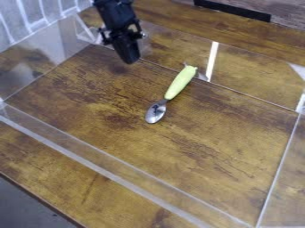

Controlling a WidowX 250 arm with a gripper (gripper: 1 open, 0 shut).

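My black gripper [127, 55] hangs over the back left part of the wooden surface, shut, with nothing visible between its fingers. Right of it and lower down lies a spoon [156, 111] with a silver bowl toward the viewer and a pale green handle [180, 83] angled toward the back right. The gripper is apart from the spoon.
Clear plastic walls [71, 142] border the wooden work surface [179, 169] on several sides. A dark bar [233, 12] sits at the back edge. Most of the surface around the spoon is bare.
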